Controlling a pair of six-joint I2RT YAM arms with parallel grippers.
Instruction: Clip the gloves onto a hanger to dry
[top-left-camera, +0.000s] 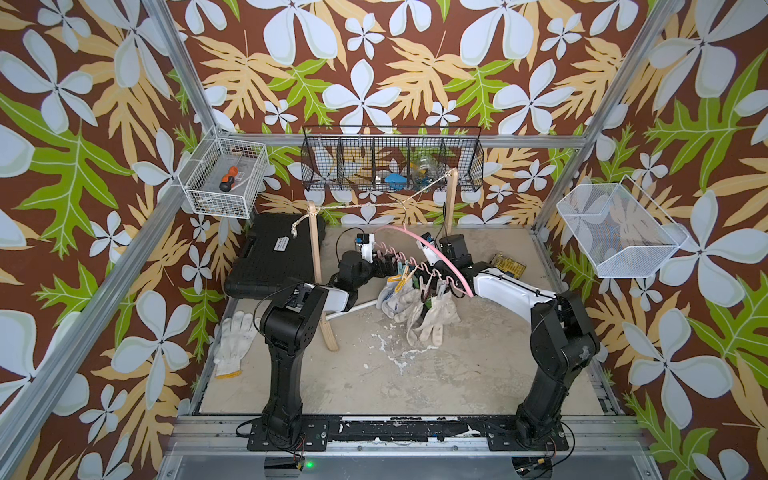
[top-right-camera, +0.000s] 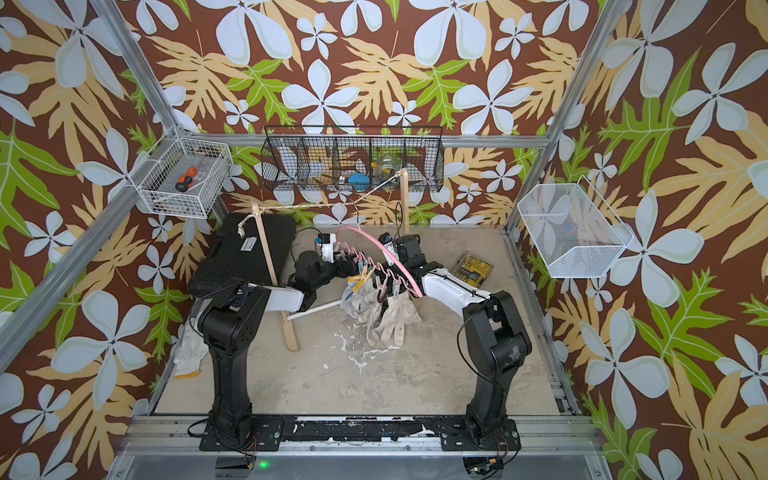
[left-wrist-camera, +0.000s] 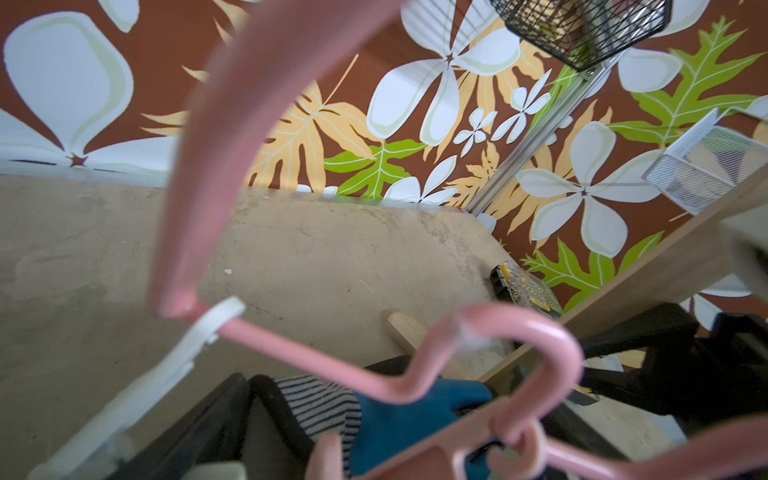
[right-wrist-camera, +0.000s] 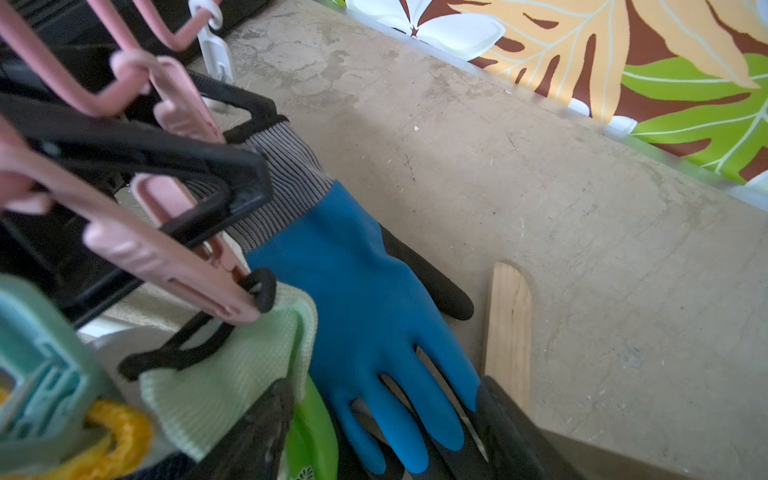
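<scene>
The pink hanger (top-left-camera: 428, 249) hangs from the string, with several pale gloves (top-left-camera: 434, 321) below it. A blue glove (right-wrist-camera: 344, 280) with a striped grey cuff (right-wrist-camera: 280, 188) hangs fingers down in the right wrist view. My right gripper has its fingers apart, the blue glove's fingers showing in the gap. My left gripper is open around the area of the cuff and a pink clip (right-wrist-camera: 188, 96). Whether that clip grips the cuff cannot be told. Another pink clip (right-wrist-camera: 192, 276) bears a pale green cuff (right-wrist-camera: 240, 352) by a black loop.
A white glove (top-left-camera: 236, 340) lies at the table's left. Wooden posts (top-left-camera: 316, 256) hold the string. A black case (top-left-camera: 272, 252) stands back left, a yellow-black item (top-left-camera: 508, 265) back right. The front of the table is clear.
</scene>
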